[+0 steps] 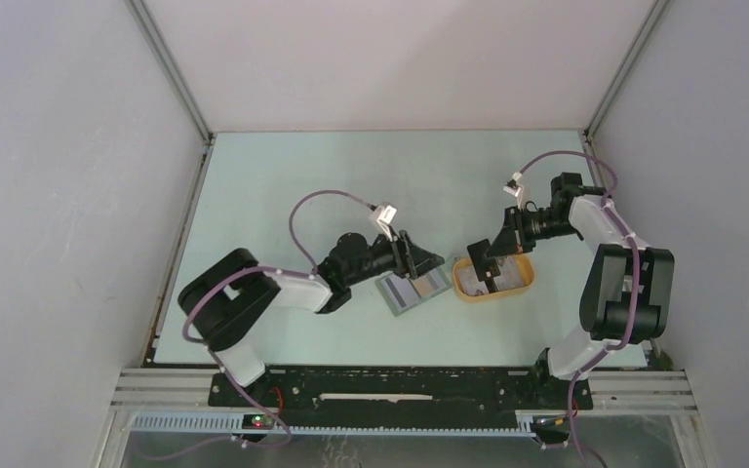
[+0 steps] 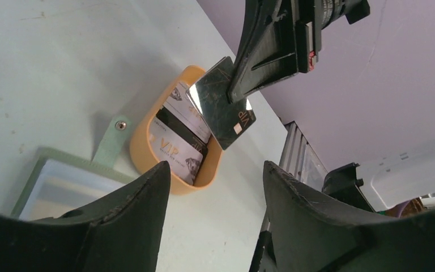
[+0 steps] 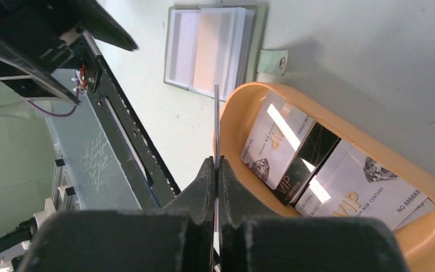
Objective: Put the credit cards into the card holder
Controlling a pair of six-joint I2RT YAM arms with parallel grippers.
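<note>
A black VIP card (image 2: 215,102) is pinched edge-on by my right gripper, just above the orange tray (image 2: 143,143). In the right wrist view the held card (image 3: 217,122) shows only as a thin upright line between the fingers. Several more cards (image 3: 348,184), white and black, lie in the tray. The card holder (image 3: 207,48) lies spread flat left of the tray, with clear pockets and a strap with a snap. My left gripper is parted with nothing between its fingers, above the holder, partly covering it in the top view.
The holder's strap (image 2: 112,139) reaches almost to the tray's rim. Both grippers are close together over this spot. The back of the white table (image 1: 351,161) is clear.
</note>
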